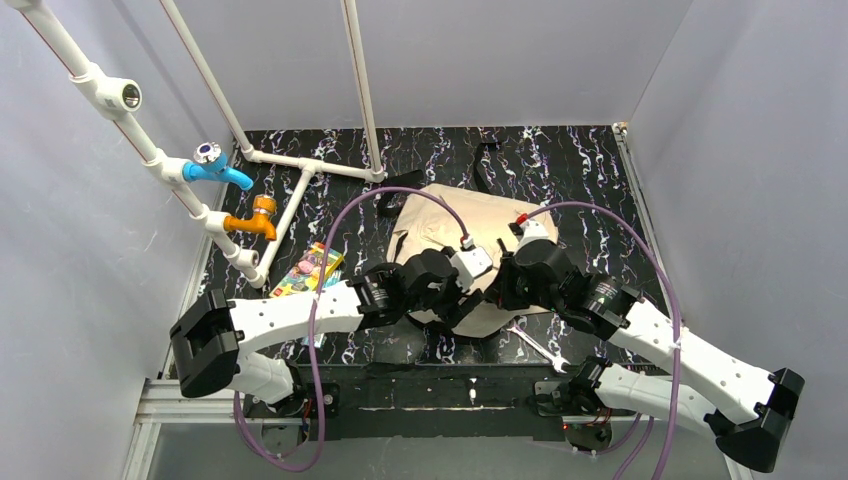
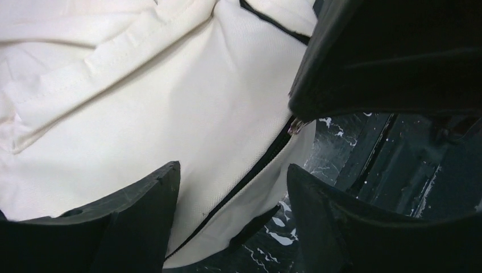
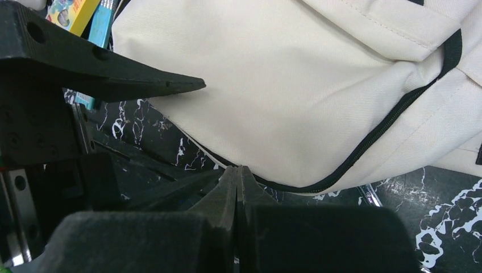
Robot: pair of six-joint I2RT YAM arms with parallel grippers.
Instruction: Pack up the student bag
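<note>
The beige student bag (image 1: 450,225) lies flat on the black marbled table, a black zipper (image 2: 267,154) running along its near edge. My right gripper is shut at that edge, its tips at the zipper; a small shiny bit (image 2: 295,126) shows beside them in the left wrist view. The left gripper stands open over the near part of the bag, close to the right one. Cloth and zipper are visible through the gap between its fingers, and nothing is held there. From above, both arms hide the zipper's middle.
To the left of the bag lie a colourful book or box (image 1: 303,272) and a light blue pack (image 3: 103,25). A silver tool (image 1: 540,346) sits near the front edge. White pipes with blue (image 1: 215,174) and orange taps (image 1: 256,217) stand at the left.
</note>
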